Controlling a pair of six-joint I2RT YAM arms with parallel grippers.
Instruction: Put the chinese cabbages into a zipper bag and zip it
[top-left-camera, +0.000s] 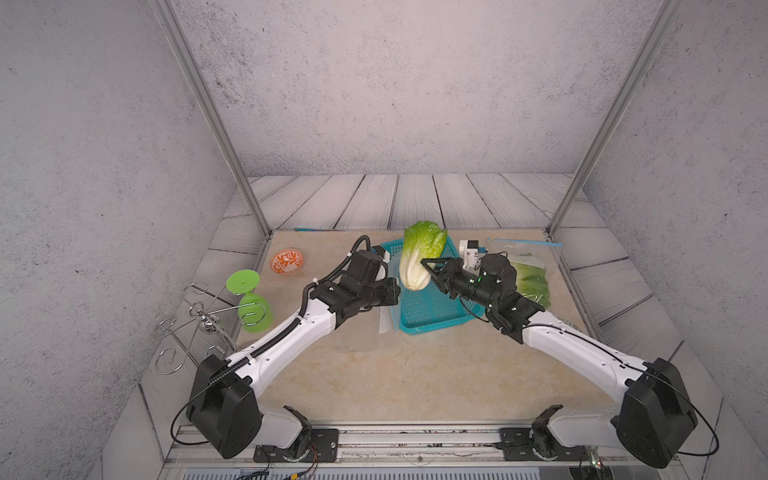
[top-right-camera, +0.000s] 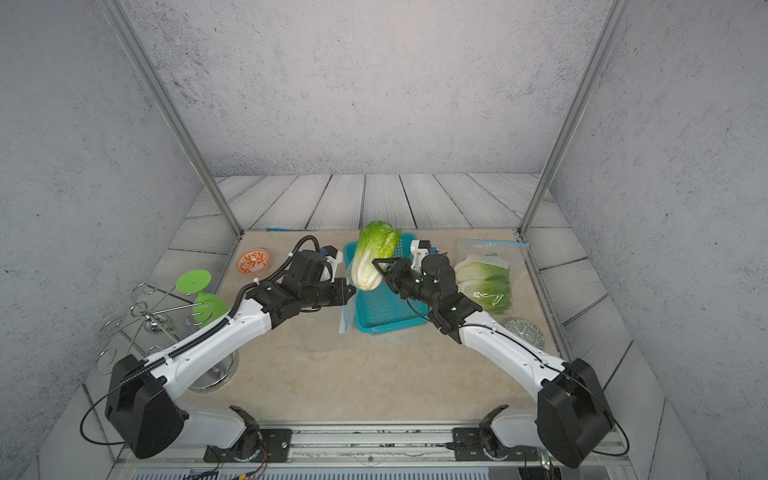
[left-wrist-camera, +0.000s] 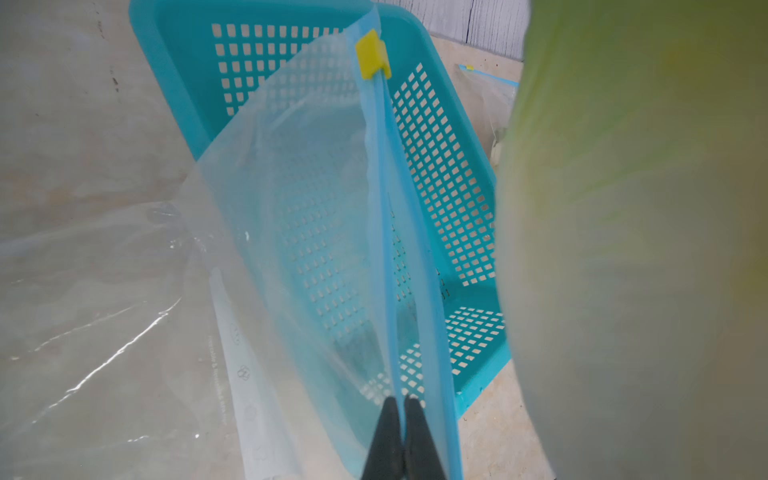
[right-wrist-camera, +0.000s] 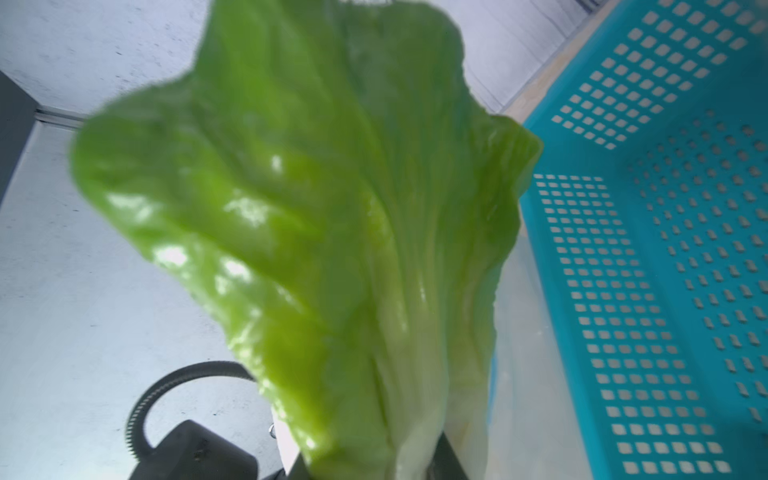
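A Chinese cabbage (top-left-camera: 419, 248), pale white base and green leaves, is raised over the blue basket (top-right-camera: 384, 320), with my right gripper shut on it. My left gripper is shut on the blue zip edge of a clear zipper bag (left-wrist-camera: 304, 200) with a yellow slider (left-wrist-camera: 372, 54). The bag hangs over the basket's left part, its top edge narrowly parted. The cabbage fills the right of the left wrist view, beside the bag.
A bagged cabbage (top-right-camera: 484, 284) lies on the right of the table (top-left-camera: 400, 376). At left stand a wire rack (top-left-camera: 208, 320) with an upside-down green goblet (top-left-camera: 242, 281) and an orange bowl (top-left-camera: 286, 261). The table's front is clear.
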